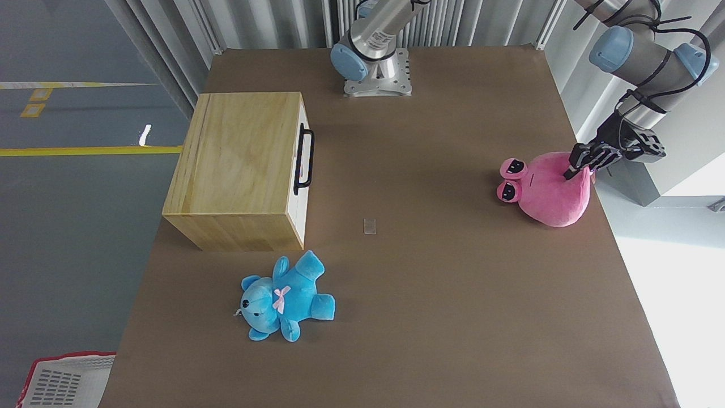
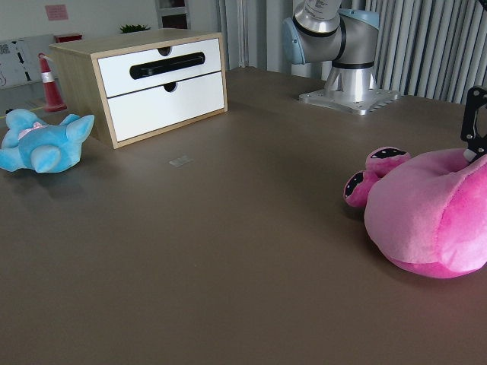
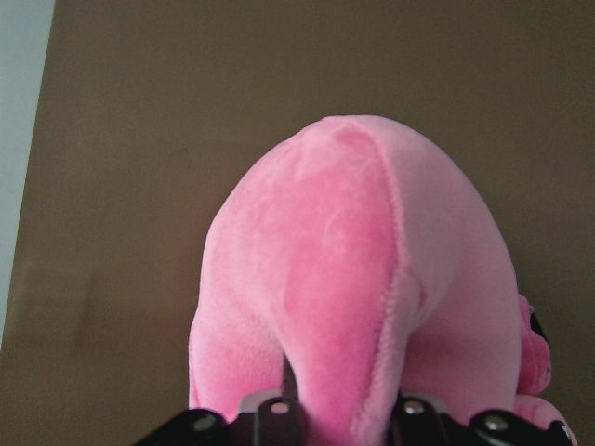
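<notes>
A pink plush toy [image 1: 548, 193] with footpads facing left lies at the right edge of the brown table. My gripper [image 1: 583, 165] is down on its upper right side; in the left view the black gripper touches the plush [image 2: 426, 213] from above. In the wrist view the pink fabric [image 3: 335, 251] fills the space between the fingers and bulges over them; whether they are closed on it is not clear.
A blue teddy bear [image 1: 285, 299] lies at the front left. A wooden two-drawer cabinet [image 1: 238, 156] stands behind it. My arm [image 1: 370, 61] is mounted at the back. The middle of the table [image 1: 442, 285] is clear.
</notes>
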